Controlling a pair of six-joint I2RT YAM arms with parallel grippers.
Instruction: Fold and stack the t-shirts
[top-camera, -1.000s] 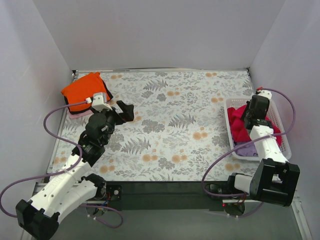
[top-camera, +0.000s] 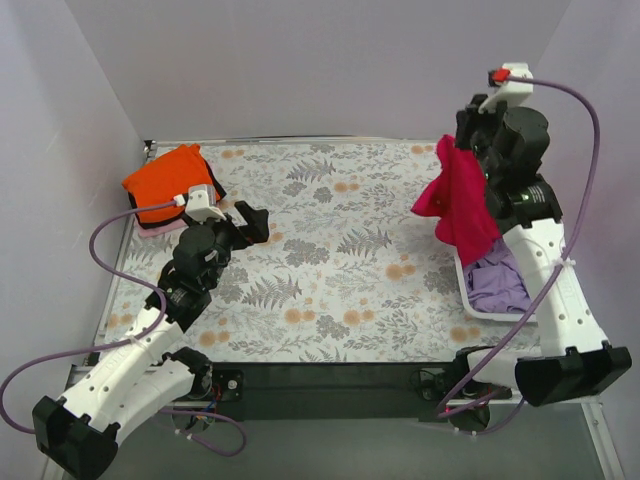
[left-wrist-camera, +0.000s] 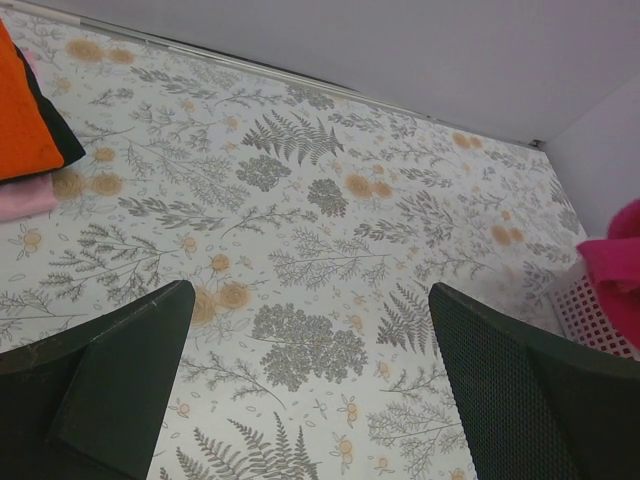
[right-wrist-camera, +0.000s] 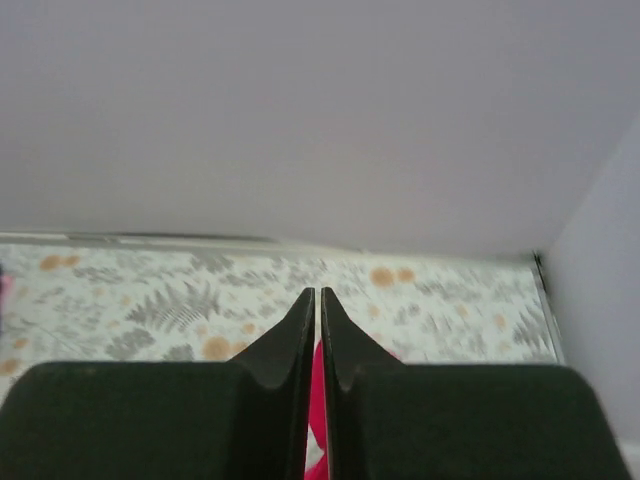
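A bright pink-red shirt (top-camera: 463, 205) hangs bunched from my right gripper (top-camera: 470, 112), which is raised above the basket with its fingers closed on the cloth; part of the shirt (right-wrist-camera: 318, 400) shows below the fingertips in the right wrist view. Folded at the back left lies an orange shirt with black edges (top-camera: 168, 187), on top of a pink one (top-camera: 160, 229). A purple shirt (top-camera: 497, 283) is in the basket. My left gripper (top-camera: 249, 222) stands open and empty over the left part of the table, right of the folded pile.
The white basket (top-camera: 487, 316) is at the table's right side, partly hidden by the right arm and the hanging shirt. The patterned tabletop (top-camera: 335, 270) is bare through the middle. Walls enclose the back and sides.
The right gripper has risen from the basket, lifting the pink-red shirt out and moving up and to the left. The left arm and the folded pile have stayed put.
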